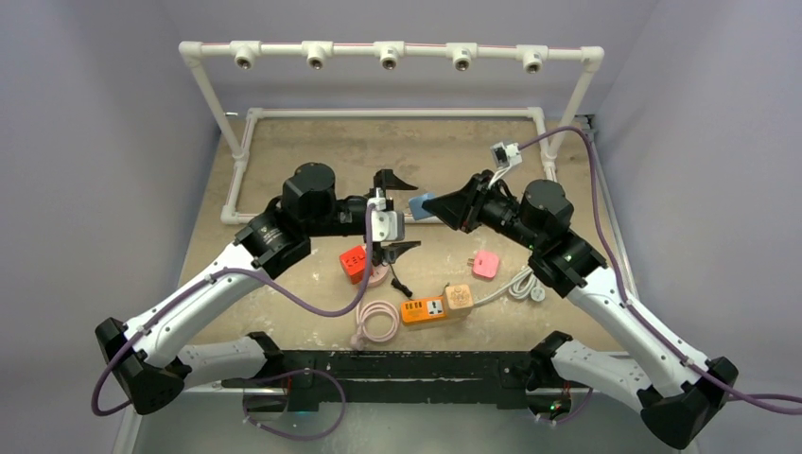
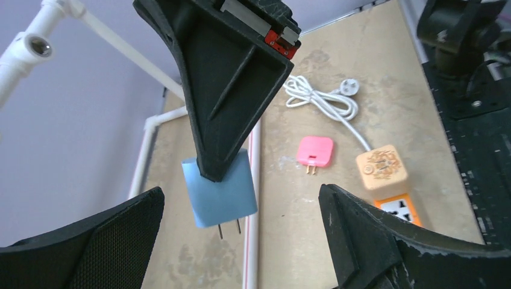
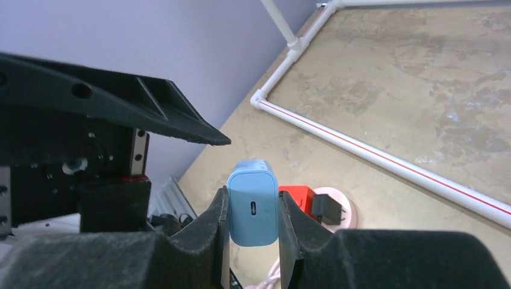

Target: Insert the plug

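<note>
A light blue plug (image 1: 422, 206) with two metal pins, clear in the left wrist view (image 2: 219, 192), is held up between my grippers. My right gripper is shut on it, its fingertips pressed on either side. My left gripper (image 1: 405, 213) stands wide open to the left of the plug, with nothing between its fingers. On the table below are a red socket cube (image 1: 356, 263), an orange socket strip (image 1: 423, 309), a wooden-coloured cube socket (image 1: 459, 299) and a pink plug (image 1: 485, 265).
White pipe frames (image 1: 397, 113) line the back and sides of the table. A coiled pink cable (image 1: 378, 322) lies at the front, and a coiled white cable (image 1: 528, 287) at the right. The back middle of the table (image 1: 388, 151) is clear.
</note>
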